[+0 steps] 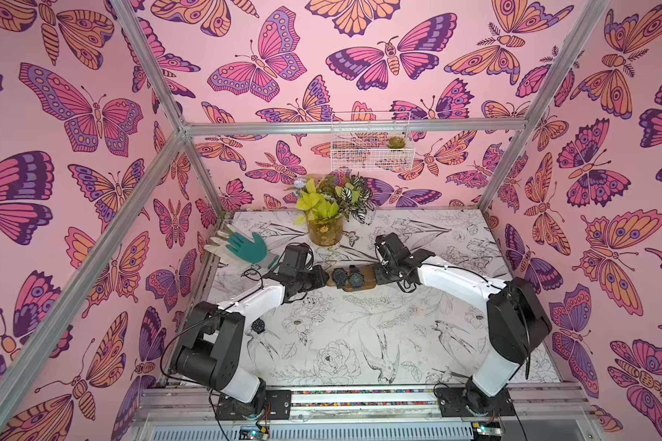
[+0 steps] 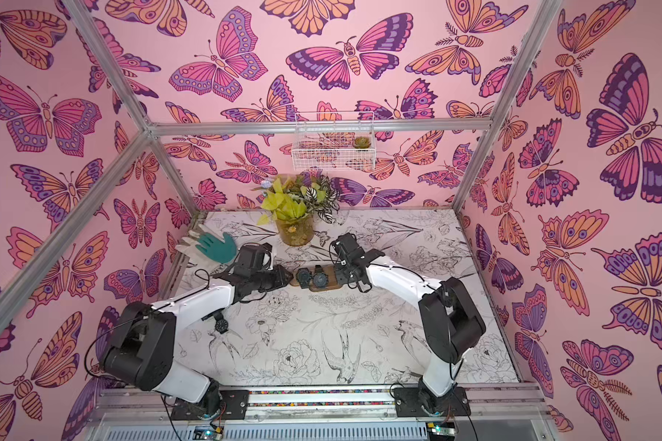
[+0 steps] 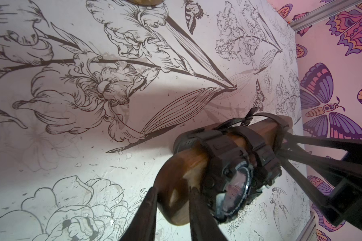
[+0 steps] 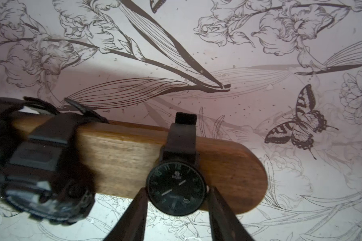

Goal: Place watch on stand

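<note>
A wooden watch stand lies crosswise between my two grippers. Its near end sits between the fingertips of my left gripper, which is shut on it. Two chunky black watches, one with a round-faced dial, are strapped around the bar. At the other end, a slim black watch has its band around the wood, just in from the rounded tip. My right gripper is shut on this watch, one finger against each side of its case. The lower band is hidden behind the dial.
Another dark watch lies on the table at the left. Behind the stand stands a flower pot, with a teal glove at the back left. The front of the table is clear.
</note>
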